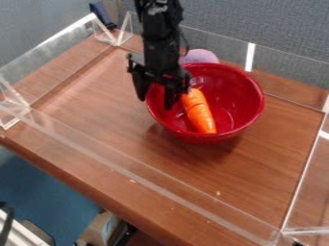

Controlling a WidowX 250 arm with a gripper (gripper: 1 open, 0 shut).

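A red bowl (236,101) stands on the wooden table toward the back right, with an orange carrot (199,111) lying inside it. The black gripper (164,91) hangs over the bowl's left part, beside the carrot's upper end. Its fingers are dark and spread apart. A pinkish-purple object (202,57) sits just behind the bowl, partly hidden.
Clear plastic walls edge the wooden table (96,125) on the left, back and right. The front and left of the tabletop are bare.
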